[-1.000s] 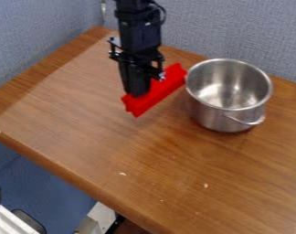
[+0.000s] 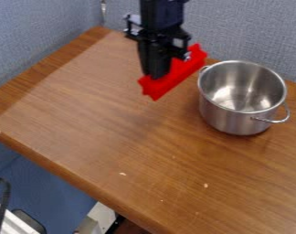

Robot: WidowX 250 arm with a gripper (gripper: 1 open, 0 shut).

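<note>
My dark gripper (image 2: pixel 155 58) hangs at the top middle, just left of the pot, with a red elongated object (image 2: pixel 175 77) at its fingers, held tilted above the table and rising toward the right. The fingers look shut on it, though they are dark and partly blend together. A steel pot (image 2: pixel 241 97) with wire handles stands on the wooden table (image 2: pixel 114 164) at the right.
Grey padded walls border the table at the back and left. The left and front of the tabletop are clear. Some cables and white hardware show at the lower left beyond the table edge.
The gripper and red object moved right and higher toward the pot's upper left. The pot has shifted right over the last second.
</note>
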